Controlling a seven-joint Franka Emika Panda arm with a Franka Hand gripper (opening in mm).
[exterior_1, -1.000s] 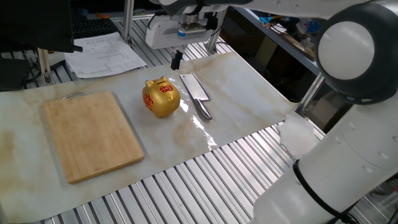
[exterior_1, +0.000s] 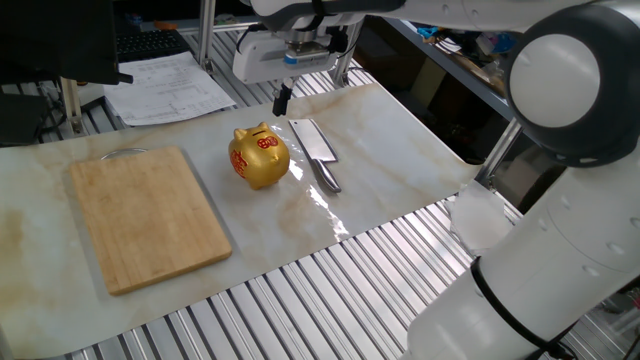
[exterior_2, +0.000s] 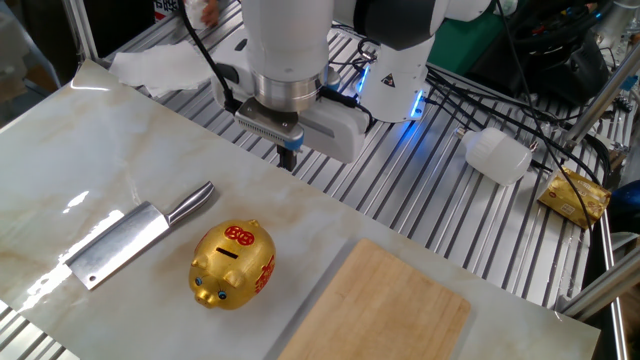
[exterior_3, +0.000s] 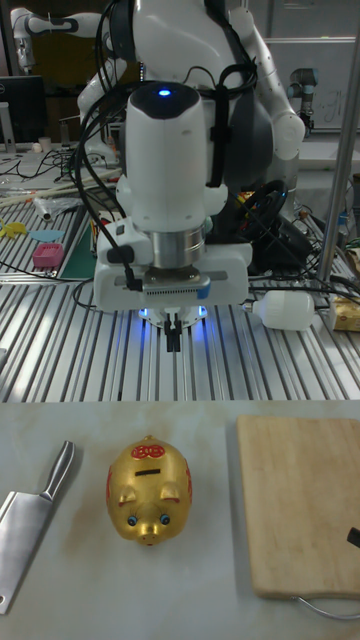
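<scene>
My gripper (exterior_3: 174, 343) hangs in the air with its dark fingers together, nothing showing between them. It is clear of everything on the table. A gold piggy bank (exterior_1: 259, 158) with red markings and a slot on top stands upright on the marbled mat. To one side of it lies a cleaver (exterior_2: 125, 238), flat, its metal handle (exterior_2: 190, 203) pointing toward the robot's base. On the pig's other side rests a wooden cutting board (exterior_1: 150, 220) with a metal loop at one end. In the second exterior view the board is cut off by the lower edge.
Bare mat (exterior_1: 400, 145) extends beyond the cleaver. Slatted metal table (exterior_2: 400, 190) shows between mat and robot base. A white bulb-shaped object (exterior_2: 497, 156) and a gold box (exterior_2: 574, 197) sit there. Papers (exterior_1: 165, 90) lie behind the mat.
Compared with a second ago, my gripper has shifted very slightly left and down in the first exterior view. Pig, cleaver and board have not moved.
</scene>
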